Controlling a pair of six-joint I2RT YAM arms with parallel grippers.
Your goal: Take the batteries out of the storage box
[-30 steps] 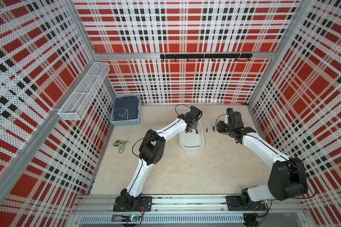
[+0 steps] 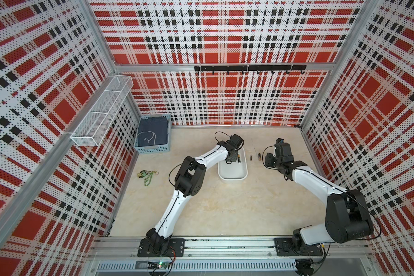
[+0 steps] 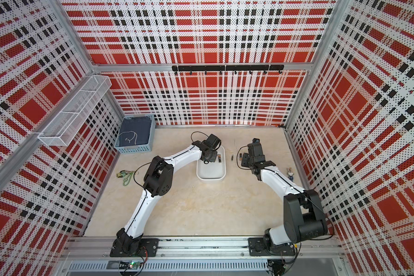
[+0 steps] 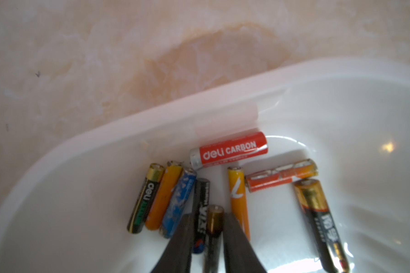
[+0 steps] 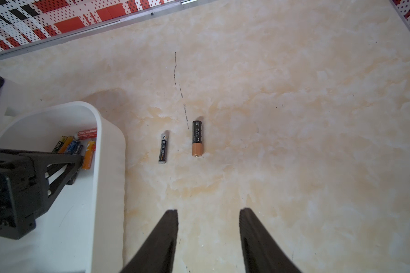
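Note:
The white storage box (image 2: 232, 173) holds several loose batteries: a red one (image 4: 232, 147), orange, blue and black ones, and a black-and-gold one (image 4: 322, 232). My left gripper is down in the box, its blurred fingertips either side of or over a dark gold-topped battery (image 4: 214, 218); whether they grip it I cannot tell. My right gripper is open and empty above the table, right of the box. A thin battery (image 5: 163, 148) and a thicker one (image 5: 197, 137) lie on the table beside the box.
A blue basket (image 2: 152, 148) with dark cloth stands at the back left. A green keychain (image 2: 146, 175) lies at the left, and a small figurine (image 3: 290, 173) at the right. The table's front middle (image 2: 225, 207) is clear.
Over the last second my left gripper has moved down into the box. The right arm has shifted slightly down and left in the top left view.

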